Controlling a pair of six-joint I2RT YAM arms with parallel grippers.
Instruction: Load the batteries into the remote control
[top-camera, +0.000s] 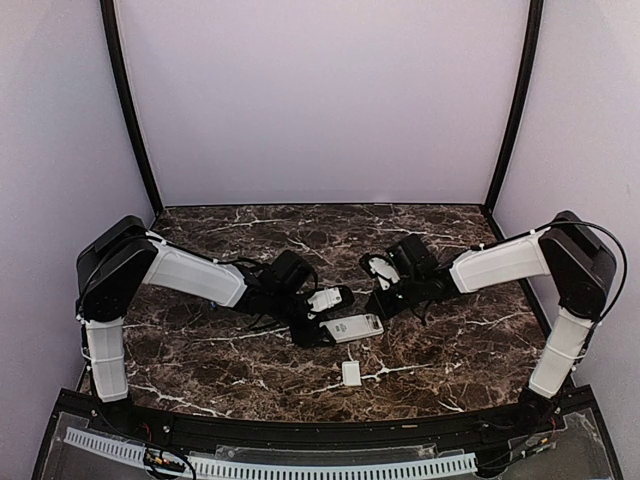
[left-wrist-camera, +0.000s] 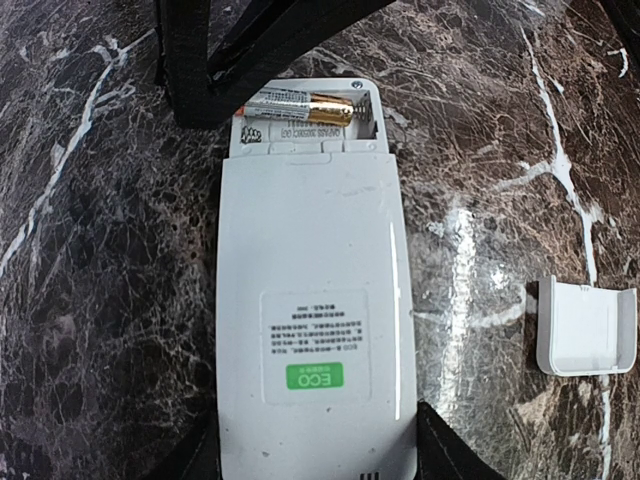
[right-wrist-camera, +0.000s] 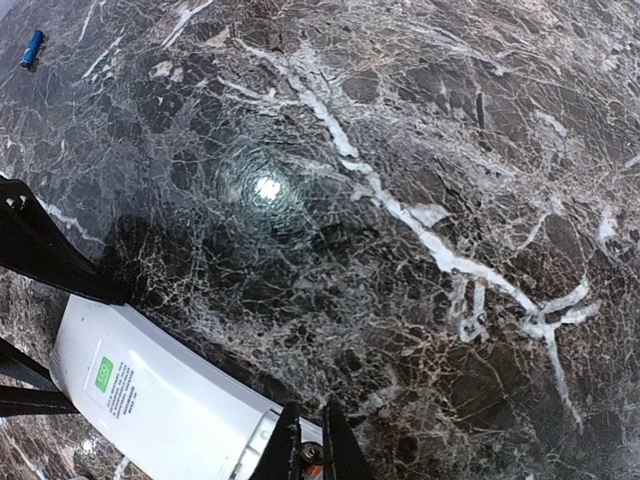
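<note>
The white remote control (left-wrist-camera: 315, 230) lies face down, its battery bay exposed at the far end in the left wrist view. My left gripper has its fingers against both long sides of the remote. A silver battery with copper-coloured ends (left-wrist-camera: 290, 104) lies across the bay, its right end by the spring (left-wrist-camera: 362, 108). The right gripper is shut on this battery's other end; the fingers hide that end, so its seating cannot be told. A blue battery (right-wrist-camera: 32, 48) rests on the table, apart from both grippers.
The white battery cover (left-wrist-camera: 590, 328) sits loose on the dark marble table (top-camera: 250, 375), in front of the remote in the top view (top-camera: 351, 373). Clear table surrounds it. Both arms meet closely over the remote.
</note>
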